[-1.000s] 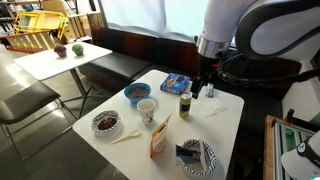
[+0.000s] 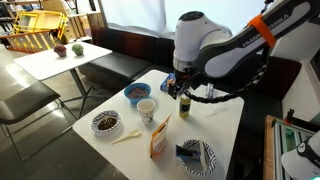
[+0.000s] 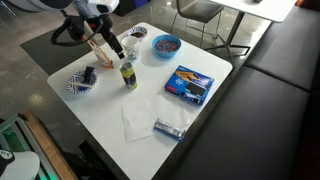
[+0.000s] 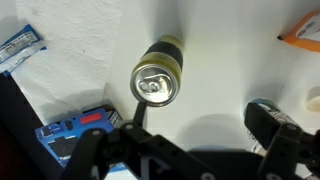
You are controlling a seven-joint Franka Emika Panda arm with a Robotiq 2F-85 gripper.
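Note:
A dark-and-yellow can (image 2: 185, 105) stands upright on the white table, and its silver top shows in the wrist view, where the can (image 4: 157, 78) is beyond the left finger. My gripper is open above the table, with no object held between its fingers. In exterior view 1 the gripper (image 2: 187, 90) hangs close to the can's top; exact clearance cannot be told. The can (image 3: 128, 75) is also plain in exterior view 2, just right of the arm's dark end.
A white cup (image 2: 146, 108), orange-and-white bag (image 2: 158, 140) and blue bowl (image 3: 166, 48) stand nearby. Beyond the can are a blue box (image 3: 187, 86) and a silver wrapped snack bar (image 3: 171, 130) by a white napkin (image 3: 143, 118). A patterned bowl (image 2: 195, 158) holds something dark.
The arm has swung left in exterior view 1, bringing my gripper from the can's right to near its top. The can and other table items have stayed put.

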